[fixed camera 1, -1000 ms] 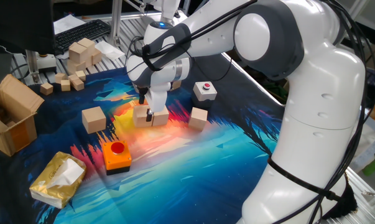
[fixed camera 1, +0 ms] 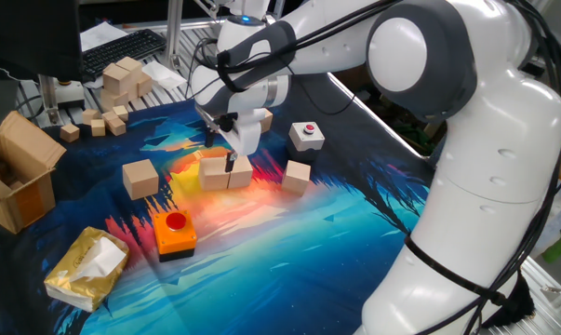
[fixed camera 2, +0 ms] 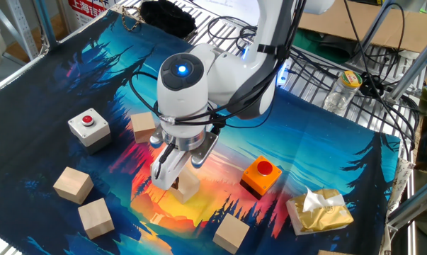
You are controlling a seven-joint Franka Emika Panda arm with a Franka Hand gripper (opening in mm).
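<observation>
Two pale wooden blocks, a left one (fixed camera 1: 210,175) and a right one (fixed camera 1: 241,175), stand side by side in the middle of the mat in exterior view 1. Just over them is my gripper (fixed camera 1: 220,151), pointing down. Its two dark fingertips show apart, so it looks open, and I see nothing held. One fingertip (fixed camera 1: 230,163) overlaps the blocks in this view; whether it touches them cannot be told. From exterior view 2, the white hand partly covers a central block (fixed camera 2: 188,185).
Around the centre stand single blocks (fixed camera 1: 140,180), an orange button box (fixed camera 1: 175,234) and a grey button box (fixed camera 1: 306,138). A tissue pack (fixed camera 1: 87,270) and cardboard box (fixed camera 1: 21,177) lie at the left. The mat's front right is clear.
My gripper has shifted slightly up and to the right in exterior view 1, its front fingertip rising against the two middle blocks. The blocks and button boxes look unmoved.
</observation>
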